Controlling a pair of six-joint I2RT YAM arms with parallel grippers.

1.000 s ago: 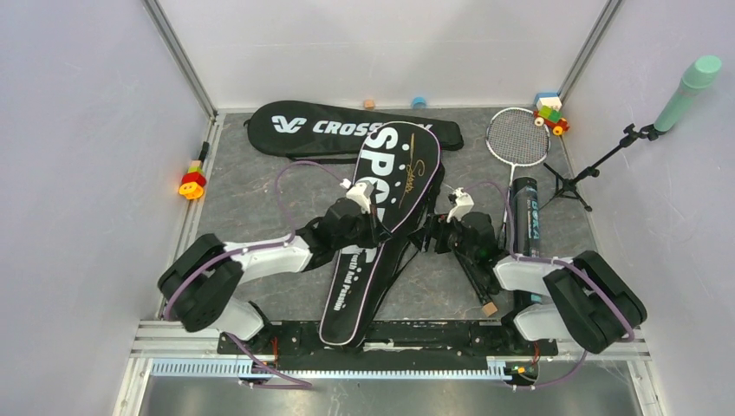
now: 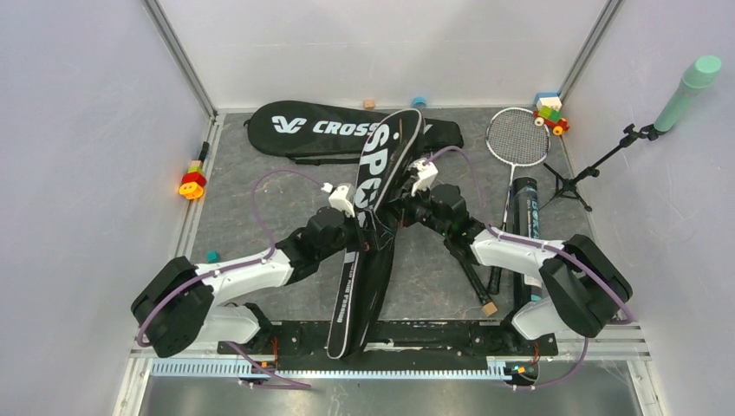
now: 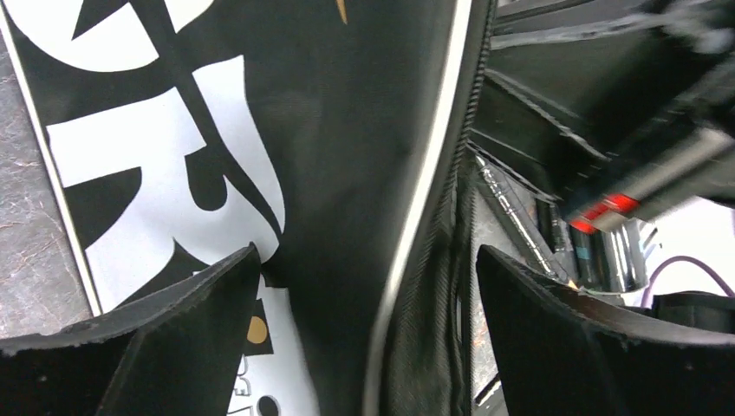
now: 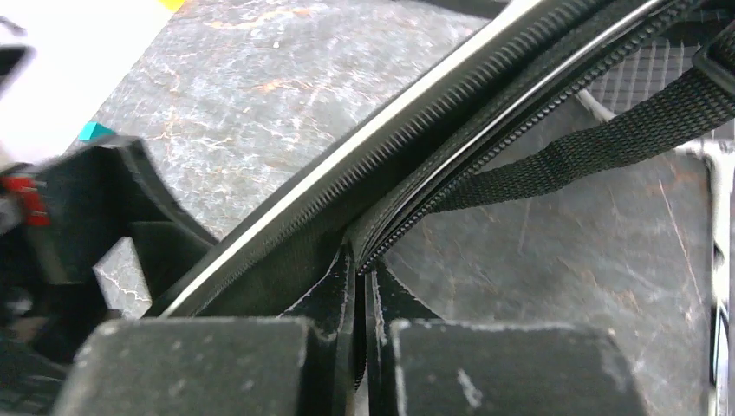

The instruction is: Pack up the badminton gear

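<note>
The black SPORT racket bag (image 2: 379, 165) stands partly on edge in the middle of the top view, its zipped side gaping toward the right arm. My right gripper is shut on the bag's zipped edge. Around the bag's other edge, in the left wrist view, my left gripper is open, its fingers (image 3: 186, 316) apart with the white piping between them. A white racket (image 2: 517, 137) lies at the right, beside a black tube (image 2: 526, 208). The second bag, marked CROSSWAY (image 2: 299, 126), lies flat at the back.
A tripod (image 2: 568, 184) with a mint-green tube (image 2: 689, 91) stands at the right wall. Toy blocks lie at the left edge (image 2: 192, 184) and the back right corner (image 2: 550, 113). Floor left of the bag has a small teal block on it, beside my left arm.
The right gripper has shut on the bag's edge and moved left, and the bag has turned up more on its side.
</note>
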